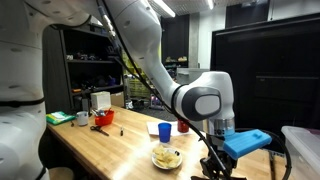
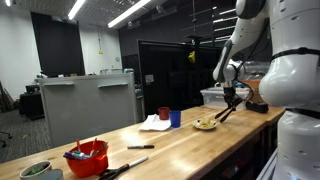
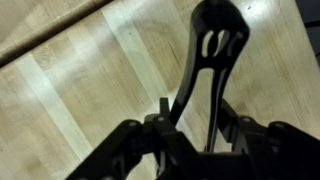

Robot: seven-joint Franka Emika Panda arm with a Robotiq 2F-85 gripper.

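Note:
A black utensil with a slotted head (image 3: 217,35) fills the middle of the wrist view; its two dark arms run back between my fingers. My gripper is shut on this utensil. In exterior view 2 the gripper (image 2: 235,99) is at the far right end of the table, with the utensil (image 2: 222,116) slanting down from it. A plate of yellowish food (image 1: 167,157) lies on the table to the left of the gripper in exterior view 1. Whether the utensil touches the tabletop is hard to tell.
Behind the plate stand a blue cup (image 1: 165,131) and a red cup (image 1: 183,127). A red container (image 2: 87,160) holding tools, scissors (image 2: 125,166) and a dark-handled tool (image 2: 142,147) lie further along. Bare tabletop (image 2: 185,150) stretches between them and the plate.

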